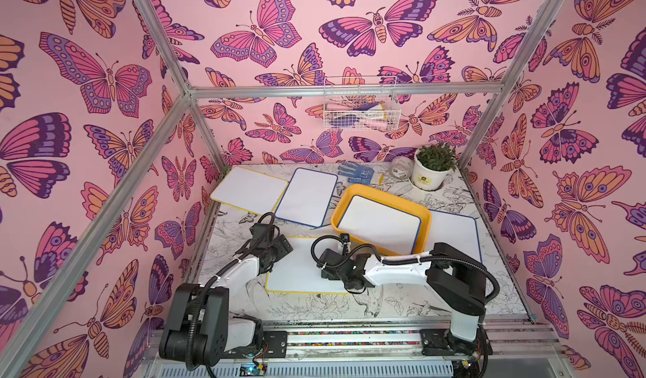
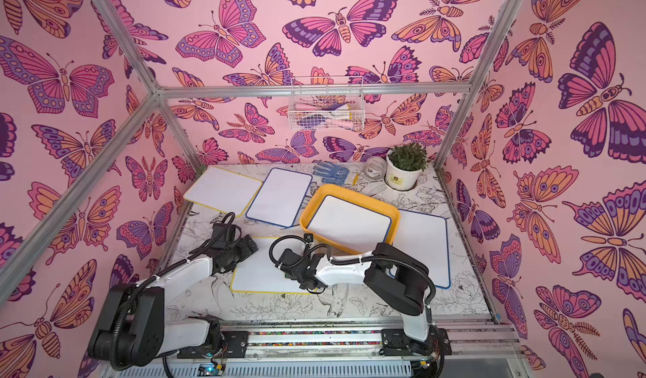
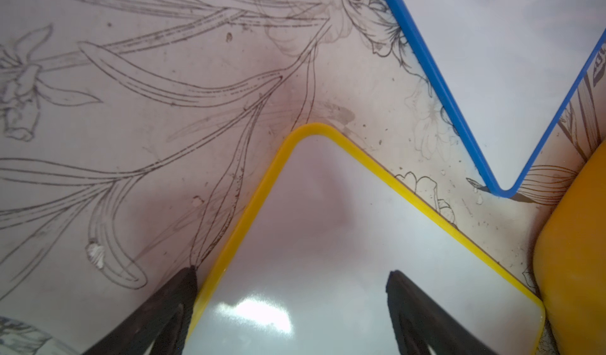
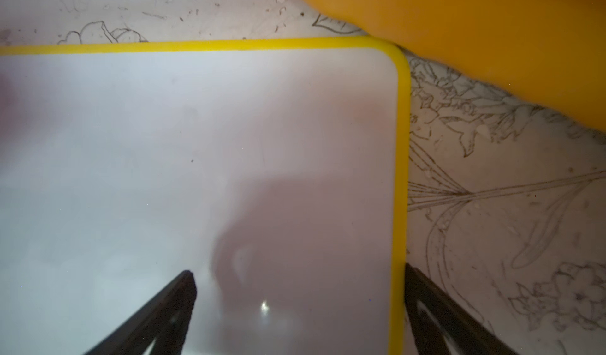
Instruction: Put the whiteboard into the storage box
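Observation:
A yellow-edged whiteboard (image 1: 302, 270) lies flat at the front middle of the table. Over its left edge stands my left gripper, open, one finger (image 3: 167, 310) outside the yellow rim and the other above the white face. My right gripper is open at the right end, with a finger (image 4: 435, 310) just at the outer side of the rim. Behind the board, the yellow storage box (image 1: 425, 233) holds a blue-edged whiteboard (image 1: 380, 223). Whether any fingertip touches the board cannot be made out.
Another yellow-edged board (image 1: 249, 188) and a blue-edged board (image 1: 307, 196) lie at the back left. A further blue-edged board (image 1: 454, 233) is right of the box, partly behind my right arm. Glove (image 1: 355, 172), tape roll (image 1: 401, 168) and potted plant (image 1: 430, 176) line the back.

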